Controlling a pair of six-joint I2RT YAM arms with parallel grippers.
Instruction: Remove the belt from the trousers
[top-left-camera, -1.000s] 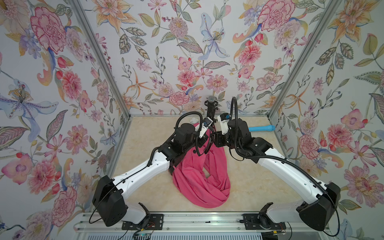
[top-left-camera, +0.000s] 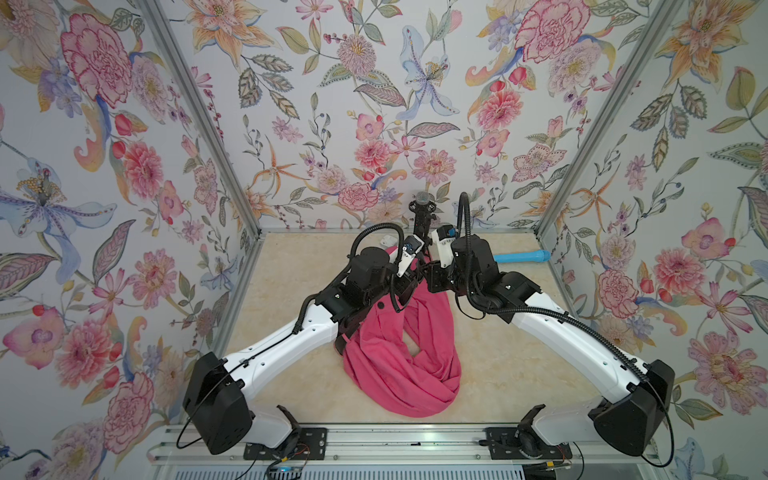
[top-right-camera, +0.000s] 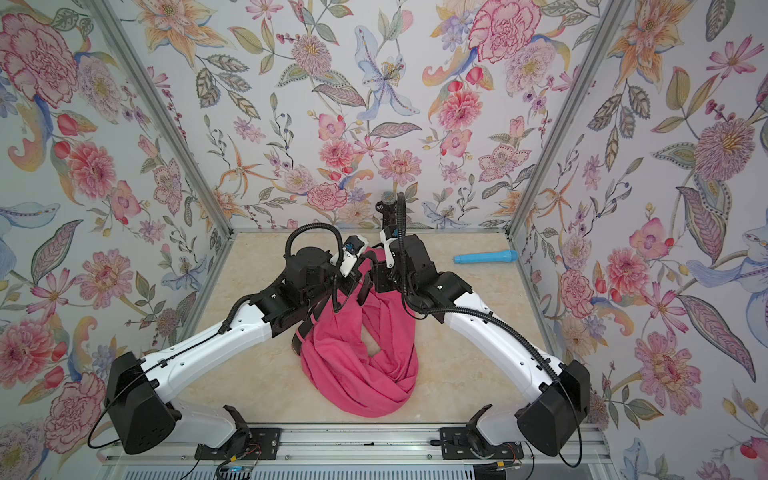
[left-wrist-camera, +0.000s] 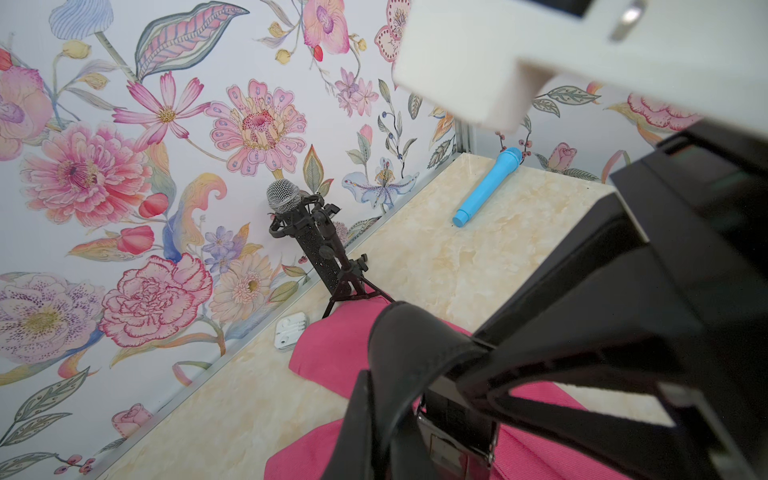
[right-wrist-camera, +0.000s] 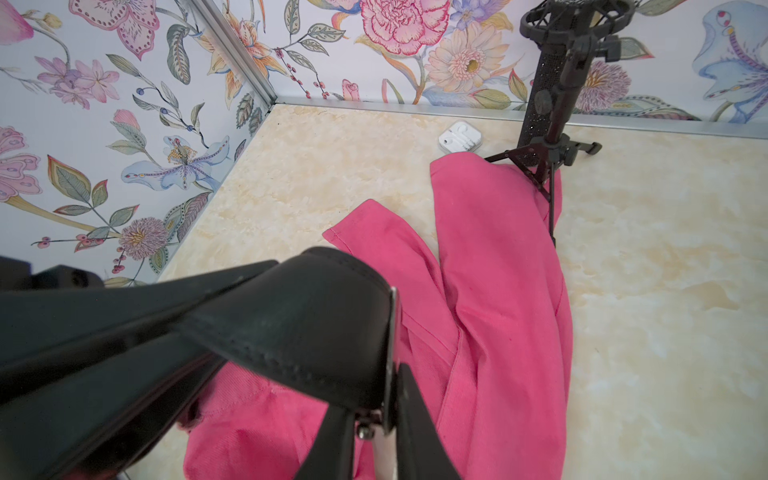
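Note:
The pink trousers (top-left-camera: 400, 360) lie bunched on the table, the black belt (top-right-camera: 366, 289) raised above them between my two grippers. In the left wrist view, the belt (left-wrist-camera: 408, 344) bends upward from my left gripper, which is shut on the strap. Its metal buckle (left-wrist-camera: 456, 440) shows just right of those fingers. My right gripper has its fingers on either side of the metal-edged belt end; whether they press on it is unclear. The left gripper's fingers (right-wrist-camera: 160, 312) reach in from the left there. Both overhead views hide the fingertips behind the wrists.
A black microphone stand (right-wrist-camera: 552, 96) stands at the back, its feet over the trousers' far end. Beside it lies a white earphone case (right-wrist-camera: 460, 137). The blue microphone (top-right-camera: 485, 257) rests at the back right. Bare table flanks the cloth.
My right gripper has shifted slightly left, closer to the left one, and the belt between them has bent with it. The left arm stays nearly still.

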